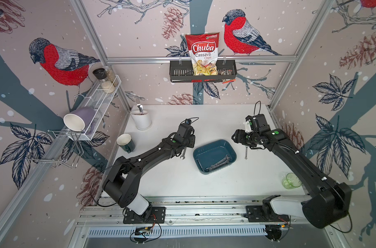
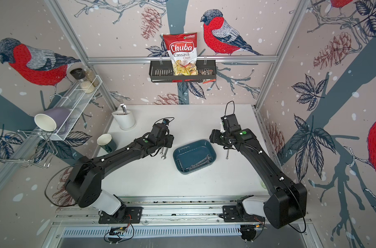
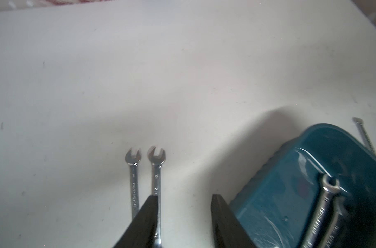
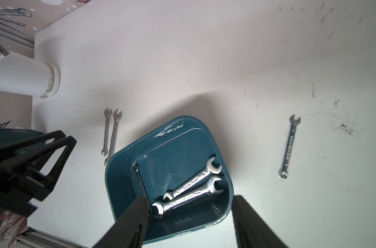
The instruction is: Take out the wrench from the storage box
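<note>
Inside the dark teal storage box (image 4: 171,144) lie a thin small wrench (image 4: 142,186) and two larger wrenches (image 4: 192,181), the latter side by side. Two more wrenches (image 3: 133,177) lie side by side on the white table left of the box. On its right, a single wrench (image 4: 289,146) rests by itself. My left gripper is open above the table beside the box, nothing between its fingers. My right gripper stands open above the box's right side, empty between its fingertips.
A white utensil cup (image 1: 141,119) and a green-white mug (image 1: 125,142) stand at the table's left. A green glass (image 1: 291,180) is near the front right corner. The table behind and in front of the box is bare.
</note>
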